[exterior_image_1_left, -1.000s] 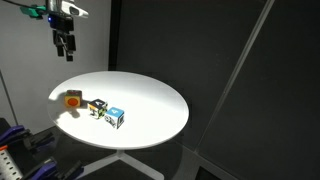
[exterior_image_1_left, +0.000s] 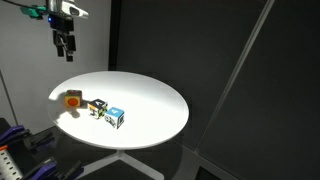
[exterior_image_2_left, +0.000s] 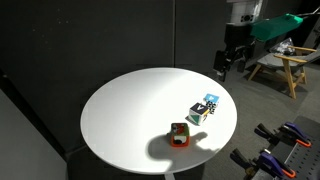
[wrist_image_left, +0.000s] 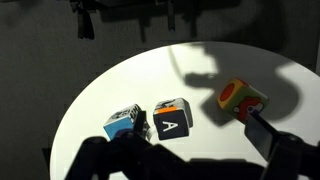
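Note:
Three toy blocks stand on a white round table (exterior_image_1_left: 150, 95). One is red and yellow (wrist_image_left: 242, 100), on the right in the wrist view. A black-faced block with a white letter A (wrist_image_left: 172, 118) sits in the middle, and a blue and white block (wrist_image_left: 124, 121) is close by on its left. In exterior view 1 the red and yellow block (exterior_image_1_left: 73, 99) is nearest the arm and the blue block (exterior_image_1_left: 115, 117) farthest right. My gripper (exterior_image_1_left: 66, 50) hangs well above the table's edge, touching no block. Its dark fingers stand wide apart in the wrist view, with nothing held.
The far side of the tabletop (exterior_image_2_left: 125, 110) is bare. Dark floor and walls surround the table. A wooden chair (exterior_image_2_left: 285, 65) stands behind the arm in exterior view 2.

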